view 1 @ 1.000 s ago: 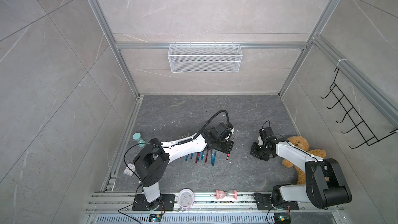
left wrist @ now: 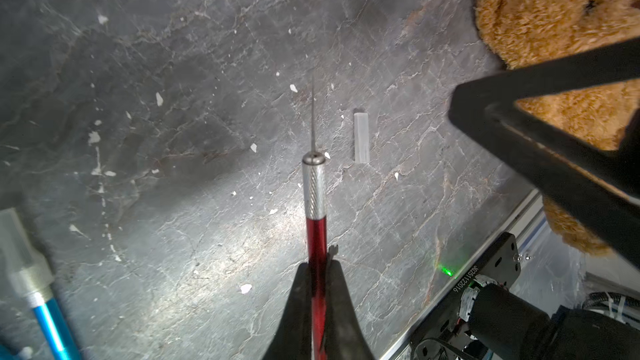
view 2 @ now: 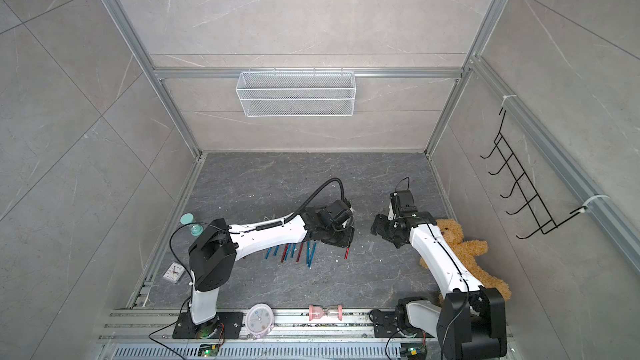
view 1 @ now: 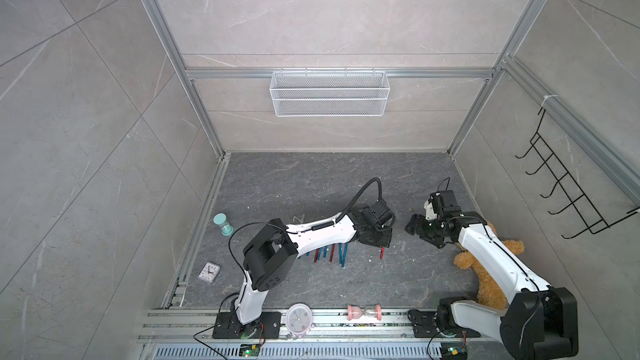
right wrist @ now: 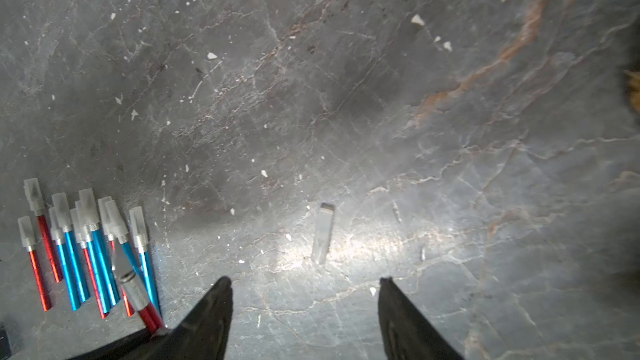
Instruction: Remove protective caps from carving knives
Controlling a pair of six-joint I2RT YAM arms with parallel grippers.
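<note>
An uncapped red knife [left wrist: 314, 186], thin blade bare, is held in my left gripper, which is shut on its barrel. A loose clear cap [left wrist: 361, 136] lies on the floor below, slightly right of the blade. My right gripper hangs open above the floor, nothing between its fingers, with a loose cap [right wrist: 323, 233] beyond its fingertips. A group of capped red and blue knives [right wrist: 93, 246] lies to its left.
A teddy bear [view 2: 466, 260] lies at the right beside my right arm. A teal hourglass [view 1: 222, 223] and white clock [view 1: 208, 272] are at the left. The back of the grey floor [view 1: 320, 170] is clear.
The left gripper has moved right with the red knife. The right gripper and arm have risen toward the back.
</note>
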